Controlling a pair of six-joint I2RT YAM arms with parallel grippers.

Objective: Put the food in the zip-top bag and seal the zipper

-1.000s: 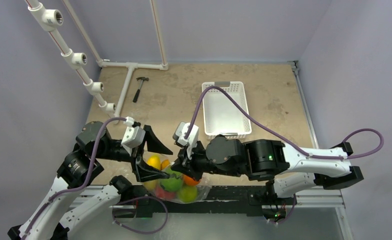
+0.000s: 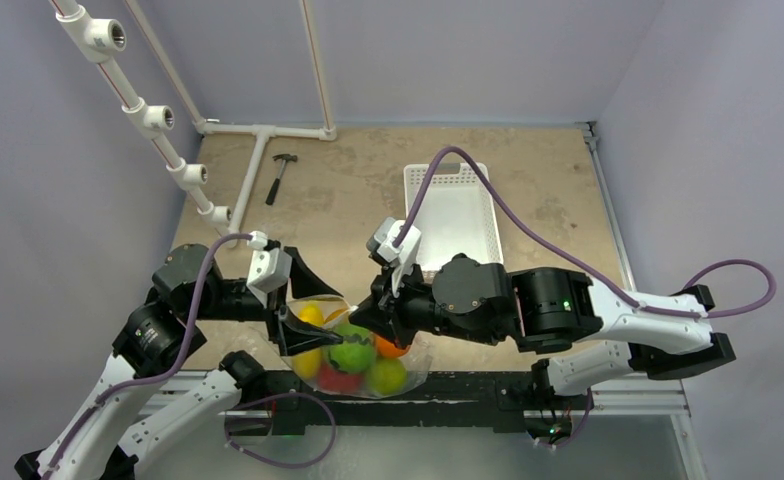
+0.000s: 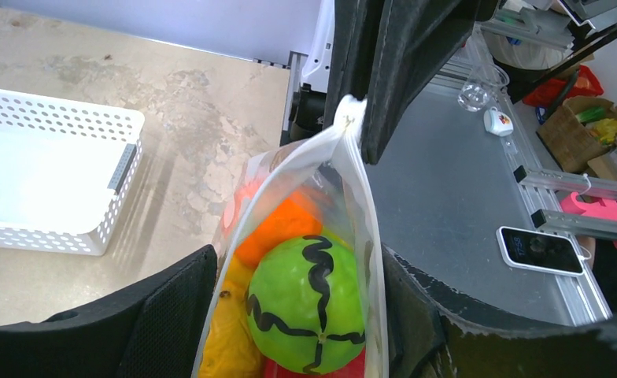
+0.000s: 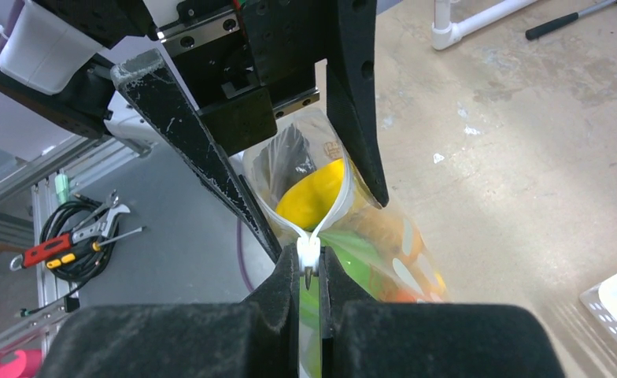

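Observation:
A clear zip top bag [image 2: 408, 375] stands at the table's front, filled with toy food: a green striped melon [image 2: 351, 352], an orange [image 2: 388, 347], a lime-green piece [image 2: 386, 376], a red piece [image 2: 338, 379] and yellow pieces [image 2: 308, 361]. My right gripper is shut on the bag's zipper slider [image 4: 308, 256], at one end of the mouth. The mouth gapes, with a yellow piece [image 4: 313, 197] showing inside. My left gripper [image 2: 341, 318] is open, its fingers spread either side of the bag's mouth and nothing clamped between them.
A white empty basket [image 2: 453, 215] stands behind the right arm. A hammer [image 2: 280, 180] lies at the back left, near white pipes [image 2: 253, 175]. The table between them is clear. Both grippers are close together over the bag.
My right gripper has shifted slightly right, and the bag's top with the melon has moved a little the same way. The left arm has hardly moved and stays open.

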